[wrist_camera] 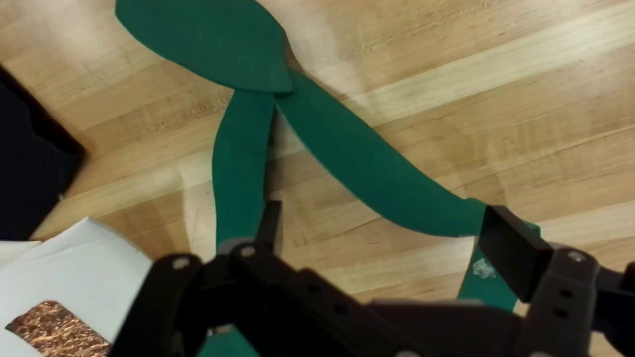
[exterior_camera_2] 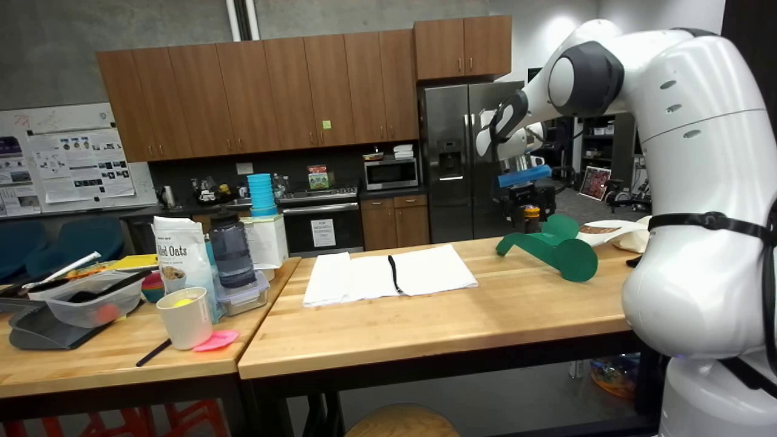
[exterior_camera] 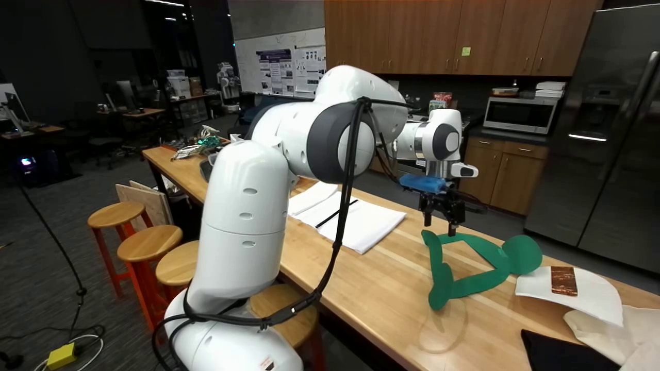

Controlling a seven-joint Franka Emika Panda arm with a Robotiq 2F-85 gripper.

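Observation:
A green band of flat, bent strips (exterior_camera: 479, 282) with rounded ends lies on the wooden table, forming a rough triangle. My gripper (exterior_camera: 440, 230) hangs above the far corner of it, pointing down. In the wrist view its two dark fingers (wrist_camera: 513, 253) stand wide apart, with bare table and parts of the green strips (wrist_camera: 375, 163) below and nothing held. One finger overlaps the strip's bend at the right, the other the strip at the left. The wrist view cannot tell how high the fingers are. In exterior view 2 the green piece (exterior_camera_2: 542, 247) is at the table's right.
White sheets with a black strap (exterior_camera_2: 395, 275) lie mid-table. A white piece with a copper patch (exterior_camera: 572, 300) and a black cloth (exterior_camera: 566, 353) lie near the right end. Containers and an oats bag (exterior_camera_2: 182, 255) crowd the left table. The table's near middle is free.

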